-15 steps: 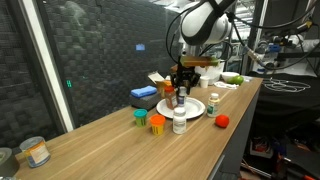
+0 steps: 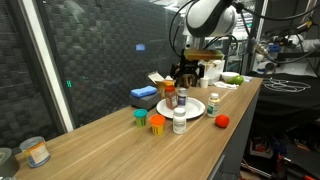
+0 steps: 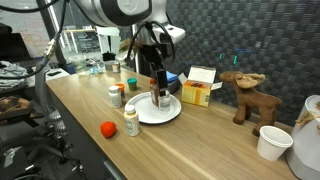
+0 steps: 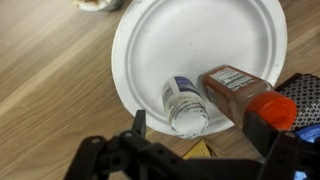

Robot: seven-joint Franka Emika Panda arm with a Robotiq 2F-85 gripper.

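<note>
On the white plate (image 4: 150, 35) stand two small bottles. One is a white-capped bottle (image 4: 184, 108) with a pale and dark label. The other is a brown bottle (image 4: 235, 90) with an orange-red cap, right beside it. My gripper (image 2: 185, 78) is open just above the plate, its fingers (image 4: 133, 125) spread to either side of the white-capped bottle in the wrist view. Nothing is clamped between them. In exterior view 2 the arm partly covers the brown bottle.
Near the plate on the table stand a white bottle (image 2: 179, 121), a clear bottle (image 2: 213, 104), a red ball (image 2: 222, 121), an orange cup (image 2: 157, 124) and a green cup (image 2: 140, 117). A toy deer (image 3: 252, 97) and an open yellow box (image 3: 198, 88) are behind. The table's left stretch is clear except for a few cans at the far left end.
My gripper has risen a little from close over the white-capped bottle, leaving a gap above its cap. The bottles on the plate look otherwise much the same.
</note>
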